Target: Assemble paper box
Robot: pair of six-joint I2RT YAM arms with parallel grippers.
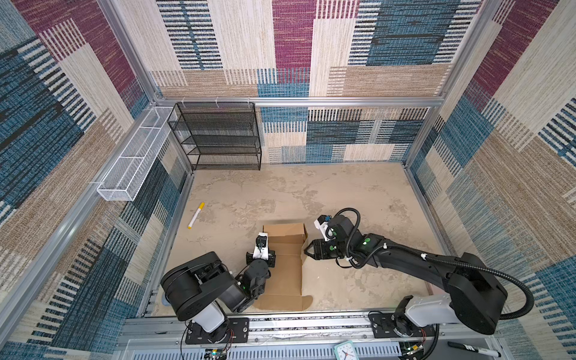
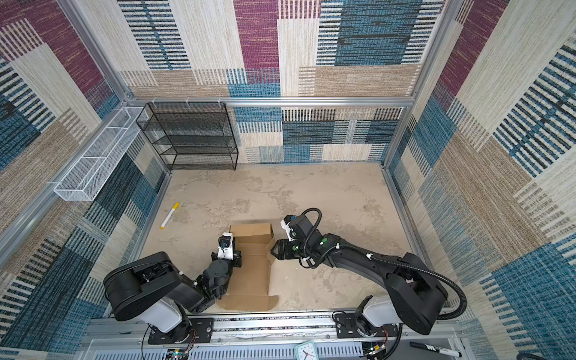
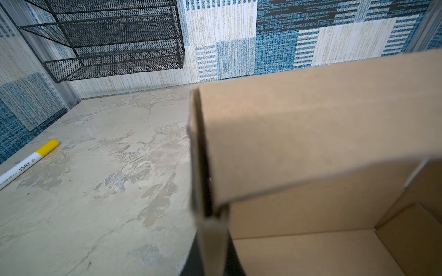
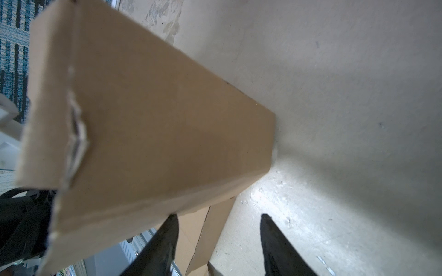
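The brown cardboard box (image 1: 285,264) stands partly folded in front of my arms, its far end upright and its front panel lying flat toward the table's front edge. My left gripper is shut on the box's left wall, whose thin edge shows between its fingers; the tips themselves are partly hidden. On the other side, my right gripper (image 1: 307,249) is close against the box's right side flap. In the right wrist view its fingers (image 4: 161,248) stand apart, with a large cardboard wall (image 4: 175,119) in front of them and nothing clamped between.
A yellow-capped marker (image 1: 195,215) lies at the table's left. Behind it a black wire rack (image 1: 222,141) hangs on the back wall, and a white wire basket (image 1: 135,159) hangs on the left wall. The table's back is clear, and at the right, near the front, a pinkish object lies mostly hidden by my right arm.
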